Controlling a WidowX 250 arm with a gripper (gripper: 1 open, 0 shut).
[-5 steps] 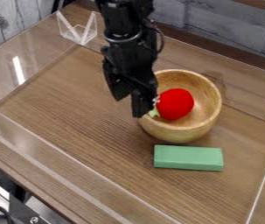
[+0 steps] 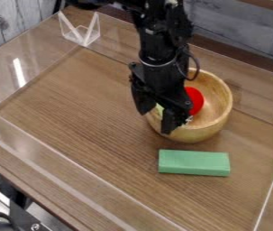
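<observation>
My black gripper (image 2: 160,108) is low over the left part of a tan wooden bowl (image 2: 217,99), partly covering a red round object (image 2: 195,96) inside it. A small pale piece shows under the gripper in the bowl. Whether the fingers are open or shut is hard to tell against the dark body.
A green block (image 2: 194,162) lies on the wooden table (image 2: 67,135) in front of the bowl. The left and front of the table are mostly clear. The table's back edge runs along the top right.
The arm has moved right over the bowl, now hiding more of the red object. The bowl has shifted slightly right and back; the green block looks unmoved.
</observation>
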